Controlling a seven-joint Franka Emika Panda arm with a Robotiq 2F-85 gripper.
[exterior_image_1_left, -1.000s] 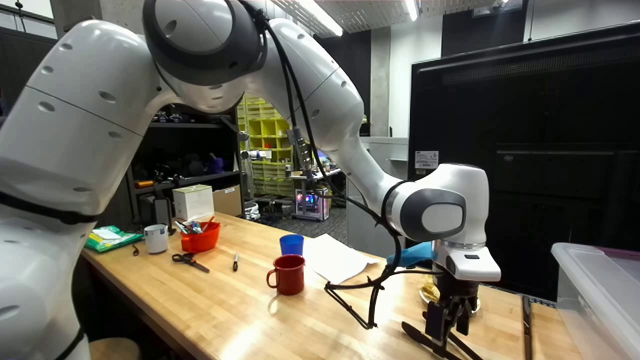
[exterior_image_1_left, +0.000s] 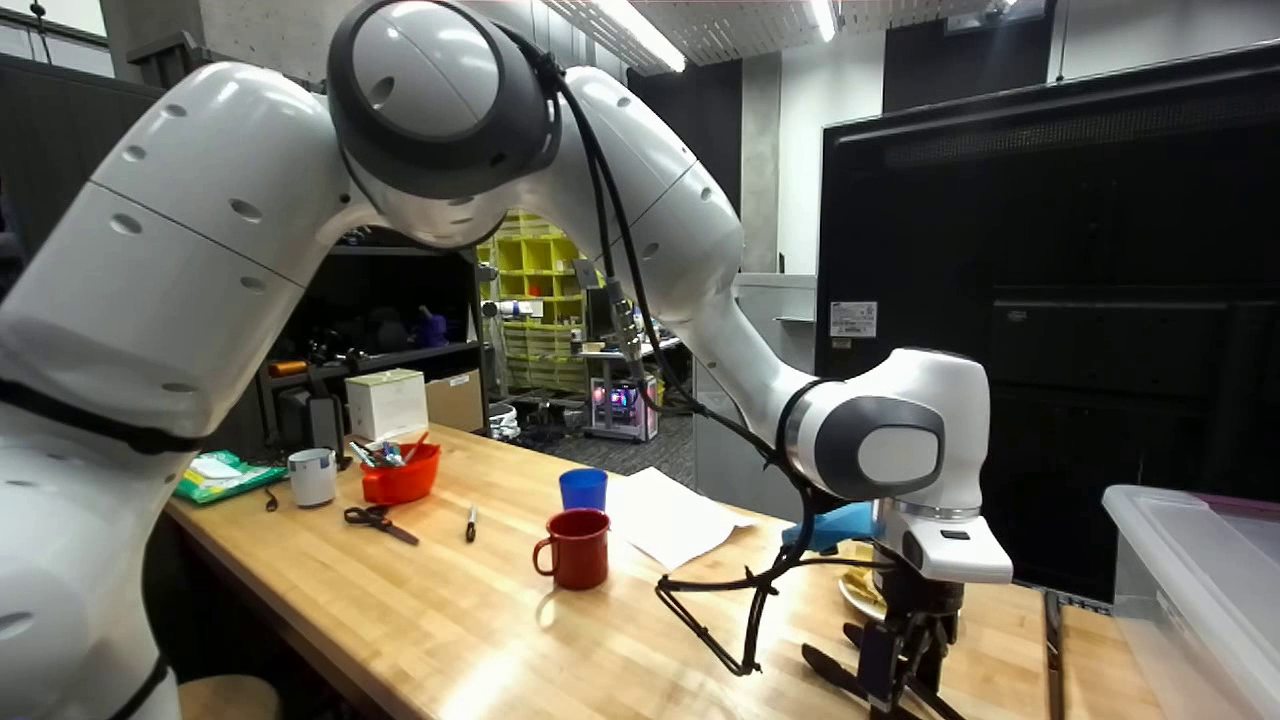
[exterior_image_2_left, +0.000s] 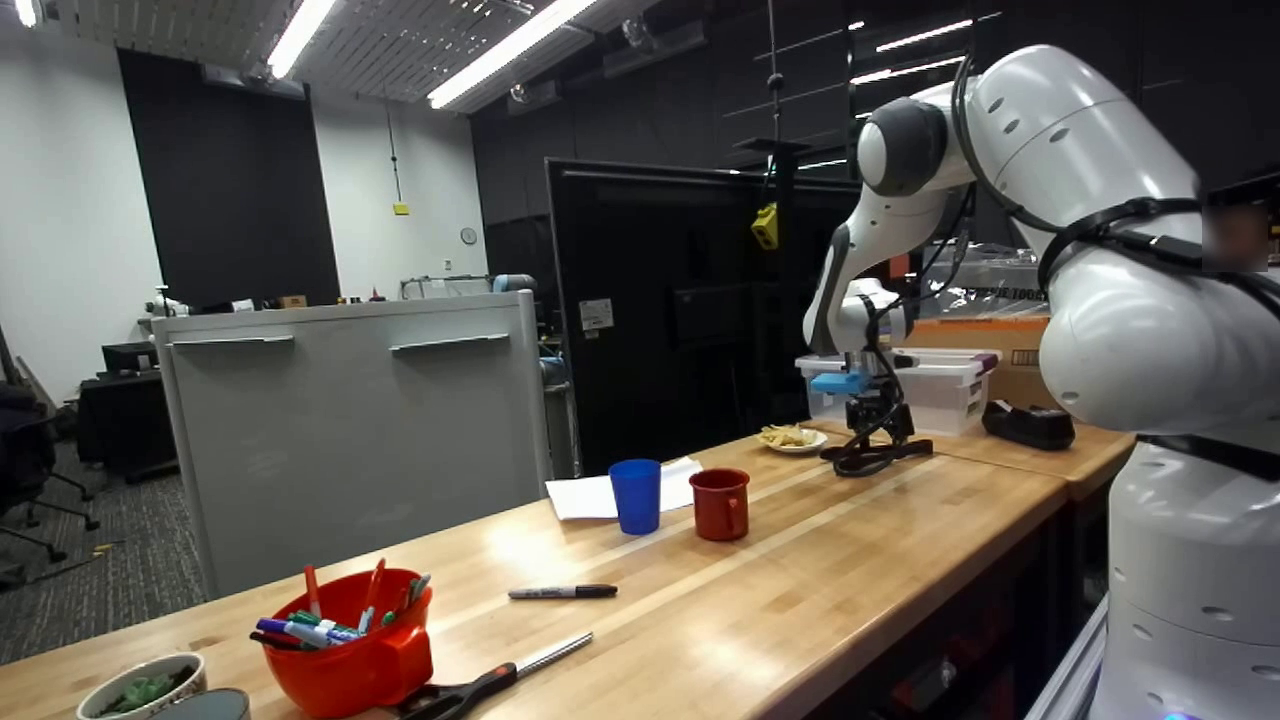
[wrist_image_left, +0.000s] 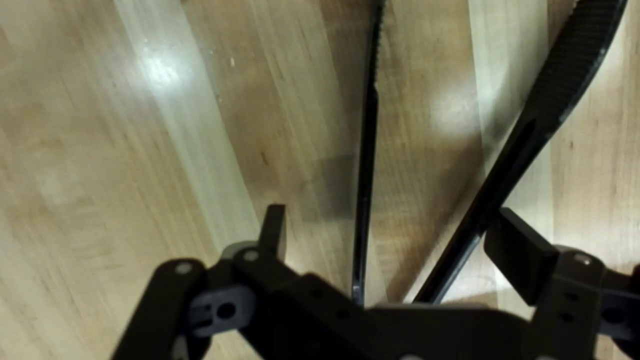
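Black tongs (wrist_image_left: 528, 129) lie on the wooden table, their two arms spread apart in the wrist view. Around both arms, low over the table, my gripper stands open. The wider arm crosses close beside the right finger (wrist_image_left: 520, 257); whether they touch I cannot tell. A gap separates the thin arm from the left finger (wrist_image_left: 274, 231). The gripper body hides the end where the arms converge. From outside, both flat tips of the tongs (exterior_image_1_left: 836, 672) show left of the gripper (exterior_image_1_left: 906, 678).
Behind the gripper is a plate of yellowish food (exterior_image_2_left: 792, 439). A red mug (exterior_image_1_left: 578, 550), a blue cup (exterior_image_1_left: 583, 488) and white paper (exterior_image_1_left: 672, 518) occupy mid-table. A clear bin (exterior_image_1_left: 1200, 588) stands right, beside a long dark strip (exterior_image_1_left: 1054, 654). The table's front middle is clear.
My gripper has come down and a little to the right, lower around the tongs. The mug, cup and plate have stayed put.
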